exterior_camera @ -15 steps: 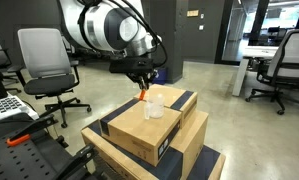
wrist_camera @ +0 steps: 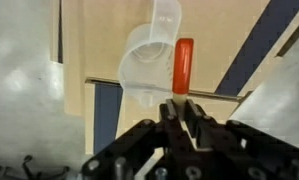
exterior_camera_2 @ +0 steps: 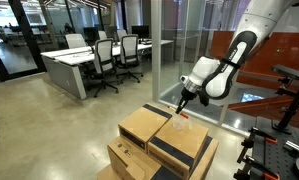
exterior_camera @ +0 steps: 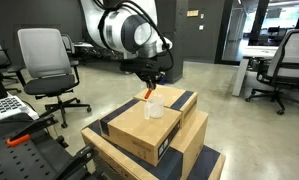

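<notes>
In the wrist view my gripper is shut on the white lower end of a slim orange-and-white object (wrist_camera: pixel 183 65). Its orange end points away from the fingers. Right beside it is a clear plastic cup (wrist_camera: pixel 144 68) with a handle-like strip; the object overlaps the cup's right side in this view. Exterior view 1 has the orange part (exterior_camera: pixel 147 93) hanging under my gripper (exterior_camera: pixel 150 84), close to the clear cup (exterior_camera: pixel 155 105) on the cardboard box. Whether object and cup touch, I cannot tell.
Cardboard boxes (exterior_camera: pixel 139 127) with dark tape bands form the work surface, with a seam between two of them. Their tops look bare around the cup. A dark table (exterior_camera: pixel 24 155) stands at the left. Office chairs (exterior_camera: pixel 47 62) are farther back.
Over the last second the arm and the orange object have shifted slightly to the right in exterior view 1, closer to the cup. The cup looks unmoved.
</notes>
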